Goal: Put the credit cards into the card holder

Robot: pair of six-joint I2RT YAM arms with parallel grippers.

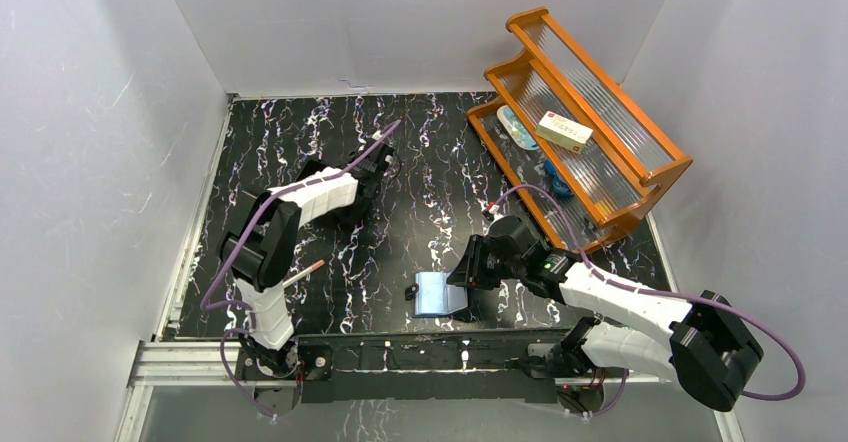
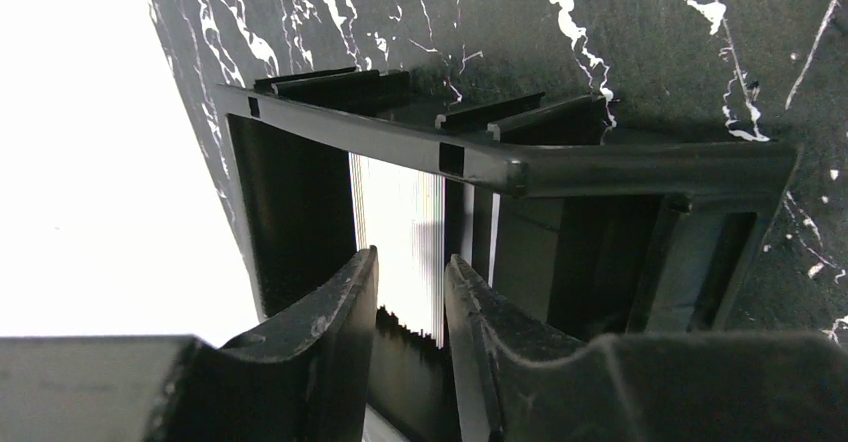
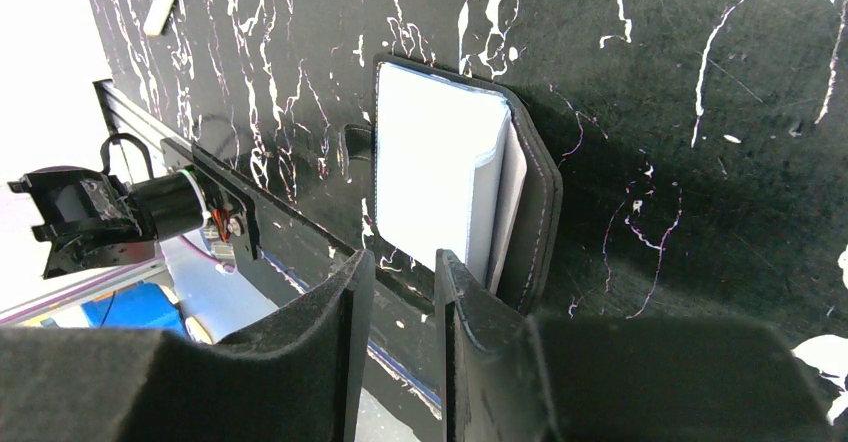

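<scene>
A black box (image 2: pixel 660 172) with compartments lies under my left gripper. In one of its compartments stands a tight stack of white cards (image 2: pixel 405 212), seen edge-on in the left wrist view. The left fingers are parted, one on either side of the stack's lower end; contact cannot be made out. The card holder (image 3: pixel 430 152) lies spread on the table near its front edge, with clear bluish sleeves on a dark cover. Above its lower edge my right gripper has its fingers partly apart and nothing visible between them.
An orange-framed rack (image 1: pixel 600 122) stands at the right, with a pale green box (image 1: pixel 564 132) on it. A pen-like stick (image 1: pixel 304 274) lies by the left arm's base. The middle of the dark marbled table is clear.
</scene>
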